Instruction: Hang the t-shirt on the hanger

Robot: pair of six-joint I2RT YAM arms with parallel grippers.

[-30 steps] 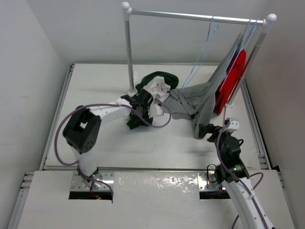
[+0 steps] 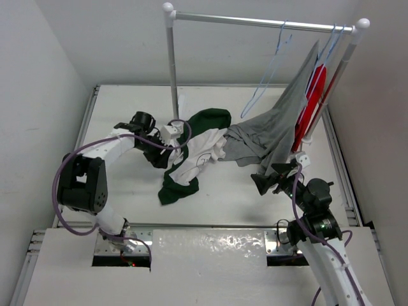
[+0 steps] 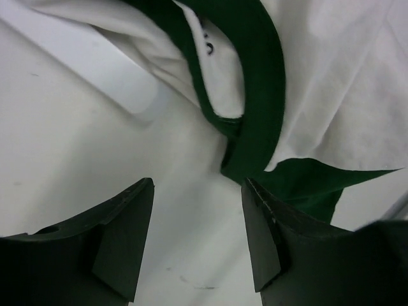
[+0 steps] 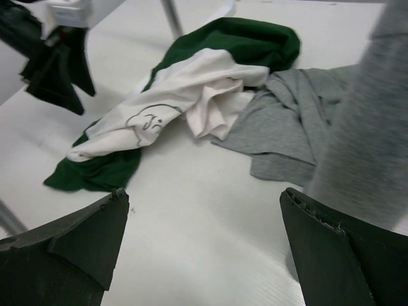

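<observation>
A white and green T-shirt point(image 2: 196, 159) lies crumpled on the white board, with a grey T-shirt point(image 2: 245, 143) beside it to the right. My left gripper point(image 2: 162, 156) hangs open just left of the white shirt; in the left wrist view its green trim point(image 3: 258, 108) lies beyond the empty fingers. My right gripper point(image 2: 271, 182) is open at the right, near the lower end of a grey cloth point(image 4: 357, 153) that hangs down. Light blue hangers point(image 2: 268, 70) hang on the rack's bar point(image 2: 229, 20).
A red shirt point(image 2: 309, 108) hangs at the right end of the rack. The rack's left post point(image 2: 172, 70) stands behind the white shirt. The board point(image 2: 121, 191) is clear at the left and front middle.
My left gripper has drawn back leftward off the white shirt, which now lies spread lower toward the front. My right gripper has shifted left and forward.
</observation>
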